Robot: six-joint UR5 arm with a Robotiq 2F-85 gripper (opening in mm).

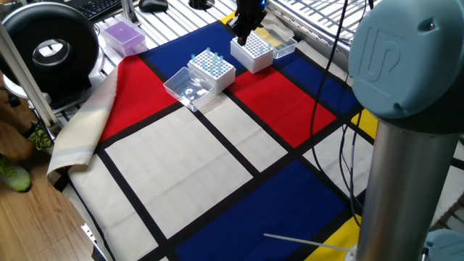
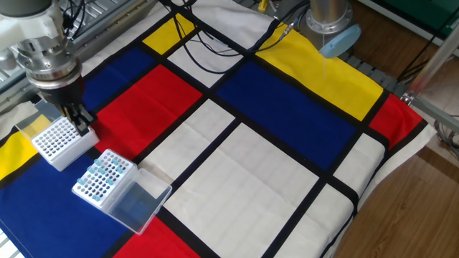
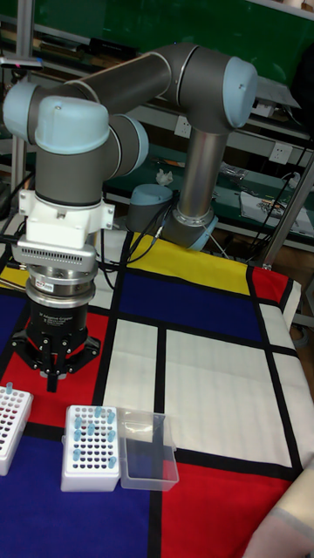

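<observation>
A white rack (image 1: 252,53) with a mostly empty grid of holes stands at the back of the cloth; one light-blue piece (image 3: 10,386) shows upright at its far edge in the third view. Beside it, a second white rack (image 2: 105,177) holds several light-blue pieces (image 3: 93,428) standing in its holes. My black gripper (image 3: 52,381) points down near the first rack's edge. In the second view the gripper (image 2: 84,129) overlaps that rack's corner. Its fingertips appear close together, but whether they meet or pinch something small cannot be made out.
Clear lids lie open beside both racks, one lid (image 1: 190,88) toward the cloth's middle and another (image 1: 283,40) behind. A purple-topped box (image 1: 124,36) sits at the back left. Cables (image 2: 215,61) hang near the arm base. Much of the patterned cloth is bare.
</observation>
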